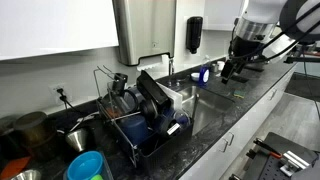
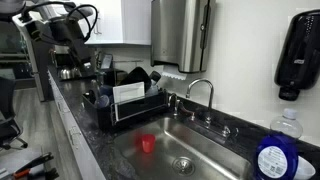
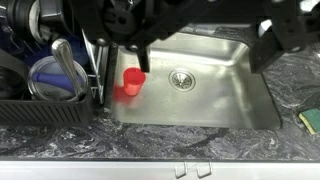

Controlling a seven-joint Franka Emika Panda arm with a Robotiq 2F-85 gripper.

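Note:
My gripper stands open above the sink, its dark fingers spread wide with nothing visible between them. A red cup sits in the left part of the steel sink in the wrist view, below the left finger and apart from it. In exterior view 2 the same red cup rests in the basin near the dish rack. The arm hangs high at the right of exterior view 1, well clear of the counter.
The black dish rack is crowded with dark pans and dishes beside the sink. A green sponge lies on the counter at the right. Bottles stand at the sink's far end. The faucet rises behind the basin. Most of the basin floor is clear.

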